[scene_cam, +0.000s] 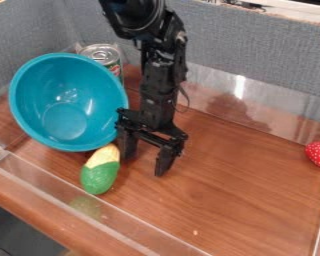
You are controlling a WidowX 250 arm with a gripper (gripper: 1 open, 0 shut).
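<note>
My black gripper (144, 157) stands open low over the wooden floor, just right of a teal bowl (68, 102) and beside a yellow-and-green toy corn (100, 172), whose yellow end lies near my left finger. Nothing clear shows between the fingers.
A metal can (103, 55) stands behind the bowl. A red strawberry-like object (319, 153) lies at the right. The wooden floor (236, 200) is clear at centre right, bounded by clear low walls and grey panels.
</note>
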